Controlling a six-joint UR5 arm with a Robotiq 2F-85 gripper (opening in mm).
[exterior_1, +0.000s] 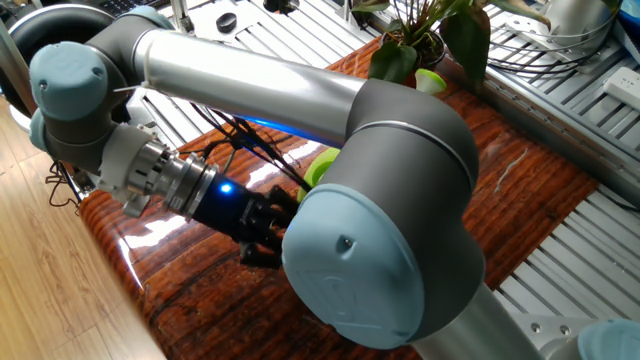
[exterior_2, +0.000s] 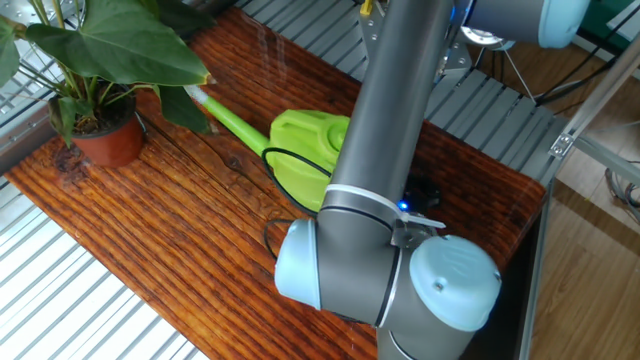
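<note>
A bright green watering can (exterior_2: 300, 145) is at the middle of the wooden table, its long spout (exterior_2: 238, 125) reaching towards the potted plant (exterior_2: 110, 140). In exterior view 1 only a bit of the green can (exterior_1: 320, 168) and the flared spout tip (exterior_1: 430, 82) show around the arm. My black gripper (exterior_1: 274, 232) is on the can's side away from the plant. The arm's big joint covers the fingers' ends there, and in exterior view 2 the arm hides most of the gripper. Its grip on the can is hidden.
The plant's leaves (exterior_2: 130, 45) overhang the spout end. A dark cable (exterior_2: 270, 180) loops across the can. The wooden table (exterior_2: 190, 270) is clear at its near left in exterior view 2. Slatted metal benches (exterior_1: 560, 250) border it.
</note>
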